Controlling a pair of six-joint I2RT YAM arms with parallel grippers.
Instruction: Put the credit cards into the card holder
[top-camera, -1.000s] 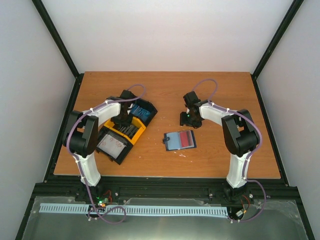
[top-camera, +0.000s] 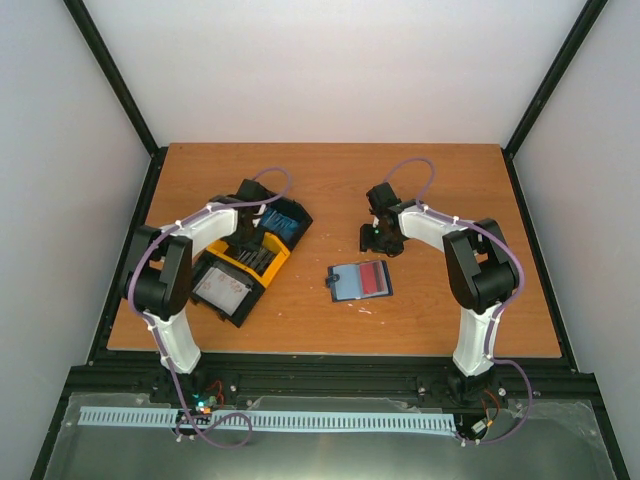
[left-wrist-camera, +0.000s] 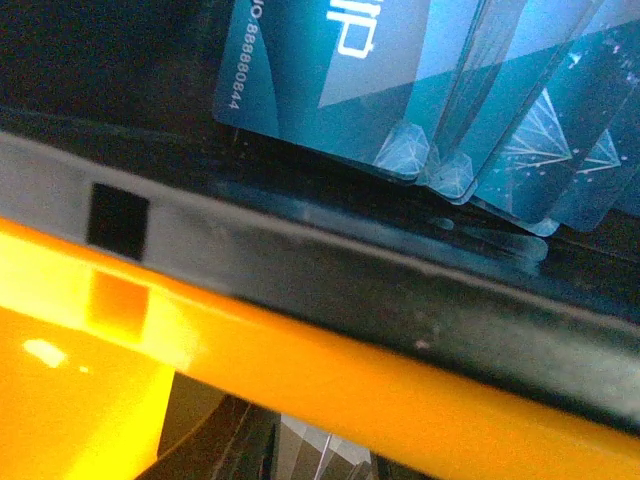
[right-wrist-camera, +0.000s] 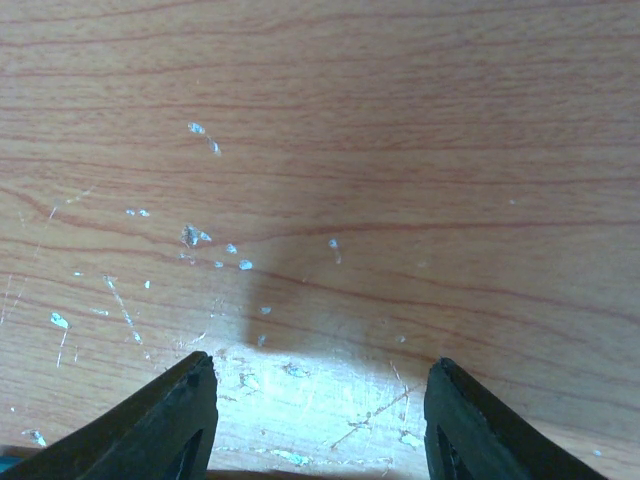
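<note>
Blue credit cards (left-wrist-camera: 350, 90) lie fanned in a black compartment of the organiser case (top-camera: 270, 260), which has a yellow middle tray (left-wrist-camera: 500, 410). My left gripper (top-camera: 243, 235) is over the case; in the left wrist view the yellow edge mostly hides its fingers, so whether the gripper is open or shut is unclear. The card holder (top-camera: 355, 280), with blue and red sleeves, lies open on the table. My right gripper stands open just behind the holder, over bare wood, nothing between its fingers.
The wooden table (top-camera: 440, 170) is clear at the back and right. The case's front compartment (top-camera: 222, 290) holds light items.
My left gripper has shifted very slightly over the case. The right arm and the card holder have not visibly moved.
</note>
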